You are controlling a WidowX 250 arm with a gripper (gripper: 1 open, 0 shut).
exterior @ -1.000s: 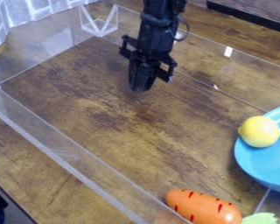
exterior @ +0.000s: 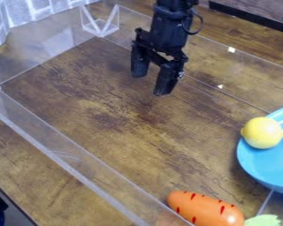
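My black gripper hangs over the wooden table near the top centre of the camera view, its fingers apart and open, with nothing visible between them. A yellow lemon rests on a blue plate at the right edge. An orange toy carrot with a pale green top lies at the bottom right, below the plate.
Clear plastic walls run along the left side, with a white bracket-like piece at the top left. The middle of the wooden surface is bare.
The gripper has tilted or turned from a second ago, its fingers now showing more spread. The objects are unmoved.
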